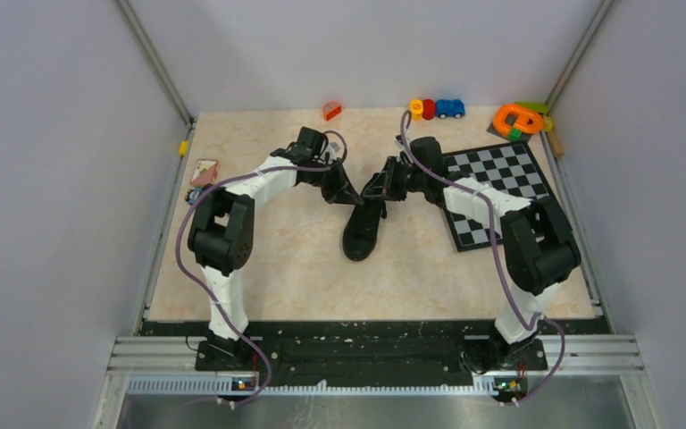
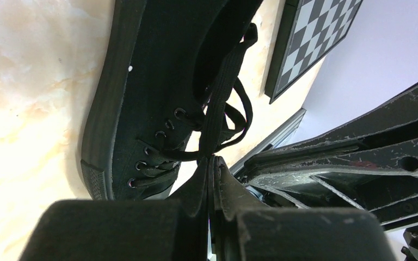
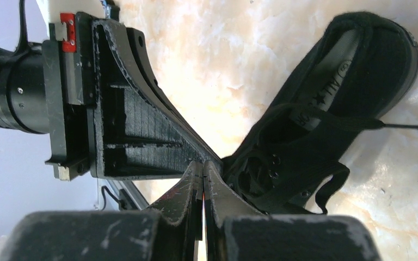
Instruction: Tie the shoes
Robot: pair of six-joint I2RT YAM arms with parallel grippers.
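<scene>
A black canvas shoe point(image 1: 359, 237) lies at the table's middle, its laces point(image 2: 223, 92) loose and looped over the eyelets. My left gripper point(image 1: 355, 200) is over the shoe, shut; in the left wrist view a flat lace runs down to its tips, and whether it is pinched there is unclear. My right gripper point(image 1: 370, 192) is over the shoe's upper end beside the left, also shut; in the right wrist view dark lace loops lie by its tips point(image 3: 204, 168), with no clear grip on them showing.
A checkerboard point(image 1: 498, 165) lies to the right. Toys, including a blue car point(image 1: 449, 108) and an orange piece point(image 1: 516, 119), stand along the back. The front and left middle of the table are clear.
</scene>
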